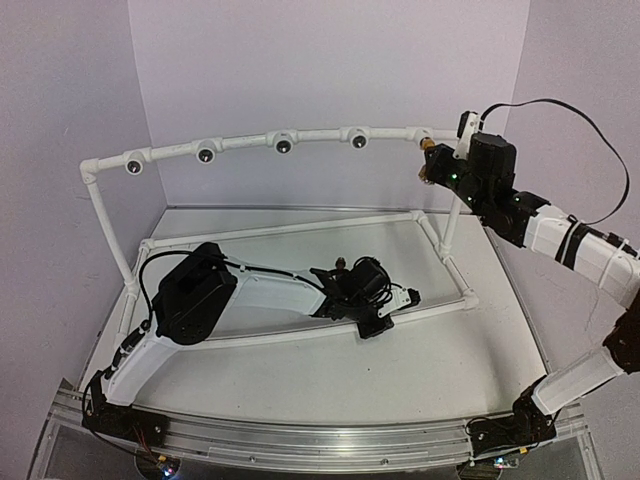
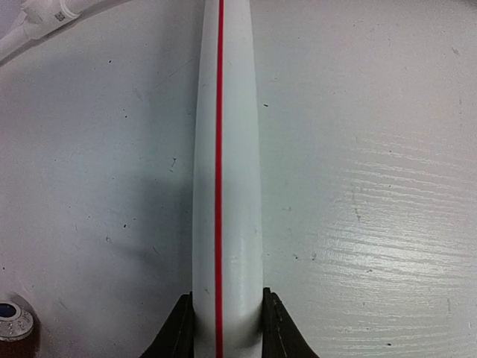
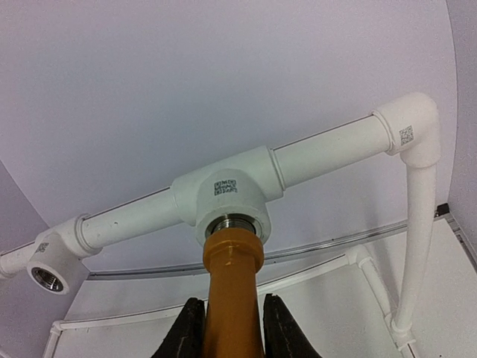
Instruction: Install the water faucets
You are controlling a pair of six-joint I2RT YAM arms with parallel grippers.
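An orange faucet point(image 3: 232, 291) lies between the fingers of my right gripper, which is shut on it. Its front end meets the threaded opening of a white tee fitting point(image 3: 231, 190) on the raised pipe; how deep the thread sits inside cannot be told. From above, my right gripper point(image 1: 430, 158) is at the rightmost tee, with a brownish part point(image 1: 425, 175) showing below it. My left gripper is low on the front pipe point(image 2: 238, 186) of the base frame, shut around it. Beside that pipe, another brown faucet point(image 2: 19, 328) shows partly at the lower left.
Further tees point(image 1: 284, 145) with empty openings line the raised pipe to the left. An upright pipe point(image 3: 417, 239) stands right of the right gripper. The left arm point(image 1: 270, 292) lies across the base frame. The table front point(image 1: 450, 370) is clear.
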